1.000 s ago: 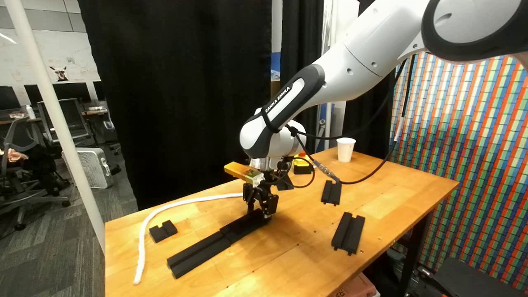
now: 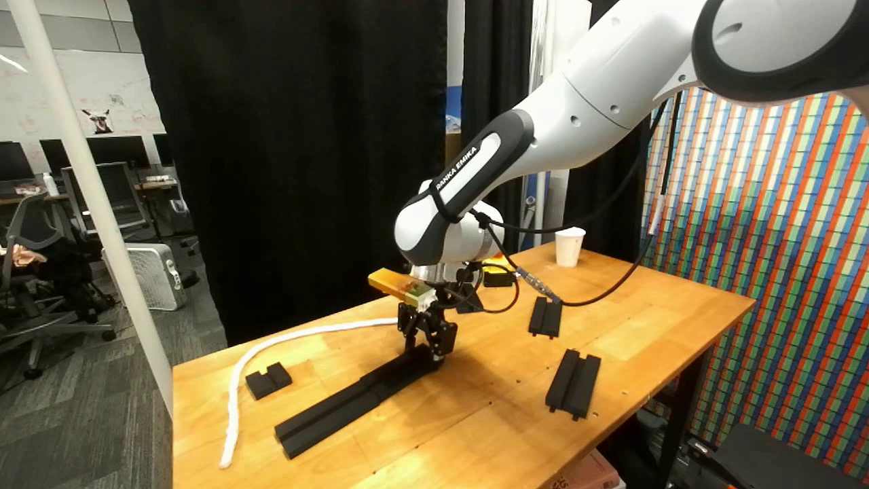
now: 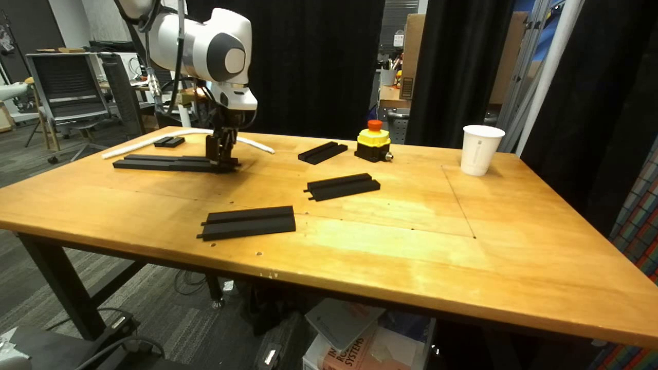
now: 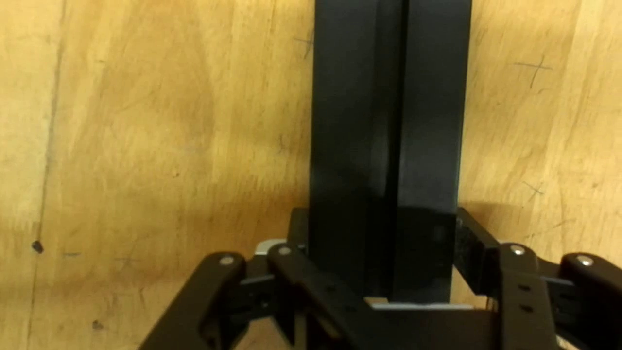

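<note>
Two grooved black track pieces lie end to end on the wooden table. The far one point(image 2: 403, 372) sits between the fingers of my gripper point(image 2: 423, 350), which is shut on its sides near the end away from the other piece. The near piece point(image 2: 326, 420) extends toward the table's left front. A small step shows where the two meet; whether they are locked together I cannot tell. From the wrist view, the held track piece point(image 4: 353, 146) runs straight up the picture, a finger point(image 4: 466, 251) against its right side.
Loose black track pieces point(image 2: 574, 384) point(image 3: 342, 187) point(image 3: 322, 153) lie apart to the right. A short black block point(image 2: 268, 379) and a white cable point(image 2: 305, 333) are on the left. An emergency stop button point(image 3: 373, 143) and a paper cup point(image 3: 480, 150) stand farther back.
My gripper and the held piece have barely moved. The seam, clear before, now looks like a small overlap or step.
</note>
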